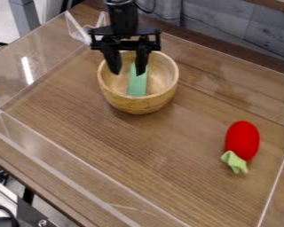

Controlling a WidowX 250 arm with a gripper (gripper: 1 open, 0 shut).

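A wooden bowl (159, 99) stands on the table with a green oblong object (138, 82) inside it. My black gripper (127, 64) is open over the left and back part of the bowl, its fingers spread, with the green object showing between and below them.
A red object with a green end (241, 142) lies on the right of the table. The front and right of the wooden table are largely clear. A clear plastic item is at the back left, near a grey wall.
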